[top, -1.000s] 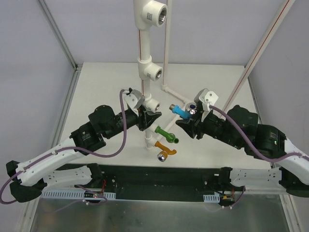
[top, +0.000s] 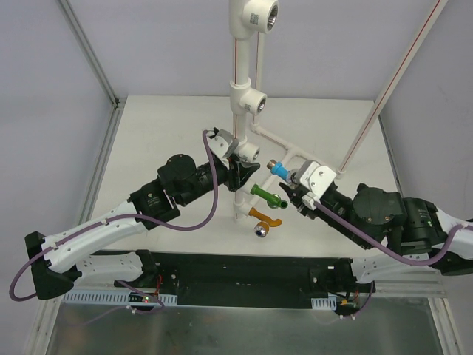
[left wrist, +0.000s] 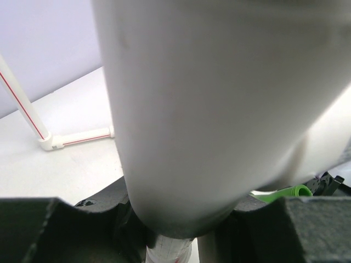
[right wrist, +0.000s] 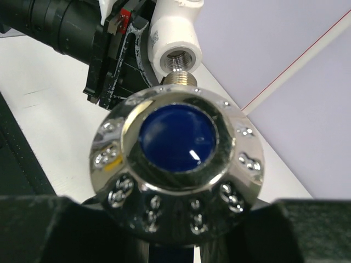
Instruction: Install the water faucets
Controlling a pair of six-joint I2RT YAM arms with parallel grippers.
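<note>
In the top view, the blue faucet [top: 279, 170] is held by my right gripper [top: 297, 194], which is shut on it. Its chrome, blue-capped knob [right wrist: 178, 137] fills the middle of the right wrist view. The brass thread [right wrist: 181, 78] shows just below an open threaded socket [right wrist: 178, 59]; from above, a gap separates it from that white socket [top: 250, 152]. My left gripper [top: 245, 173] is shut on the upright white pipe [top: 242, 126] beside this socket. A big white fitting [left wrist: 219, 109] hides much of the left wrist view.
Below the socket, a green faucet [top: 267, 196] and an orange faucet [top: 264, 217] stick out from the pipe, close under both grippers. Two empty sockets [top: 255, 101] [top: 264, 15] sit higher up. The white board [top: 162, 133] is clear at left.
The pipe and my left gripper shifted right. My right gripper moved the blue faucet slightly right, while tilting.
</note>
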